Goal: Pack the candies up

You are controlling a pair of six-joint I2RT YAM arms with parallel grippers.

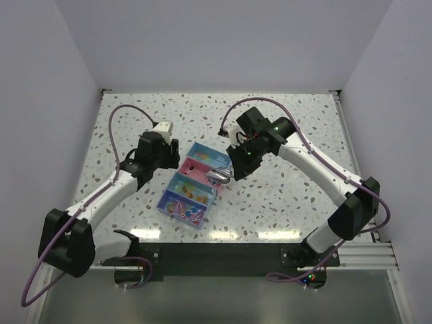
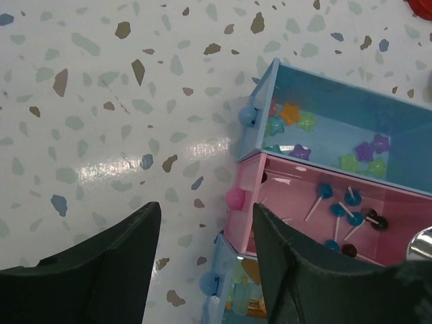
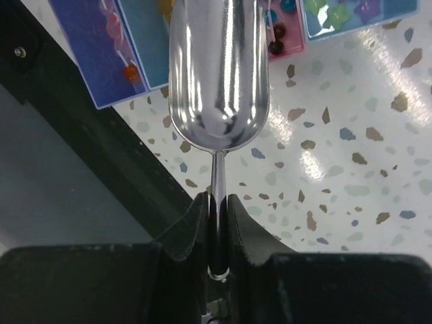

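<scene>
Four joined drawers of candy stand mid-table: light-blue (image 1: 210, 154) with star candies (image 2: 291, 113), pink (image 1: 192, 167) with lollipops (image 2: 325, 191), teal (image 1: 177, 183) and purple (image 1: 165, 204). My right gripper is shut on the handle of a metal scoop (image 3: 217, 74). In the top view the scoop's bowl (image 1: 219, 175) hangs over the right end of the pink drawer, and no candy shows in it. Left of the drawers, my left gripper (image 1: 177, 154) is part open and empty. Its fingers (image 2: 145, 229) stand apart above bare table, near the pink drawer's round knob (image 2: 235, 198).
The speckled table (image 1: 283, 209) is free on the right and at the back left. Something red (image 2: 422, 5) shows at the corner of the left wrist view. My right arm covers part of the table behind the scoop.
</scene>
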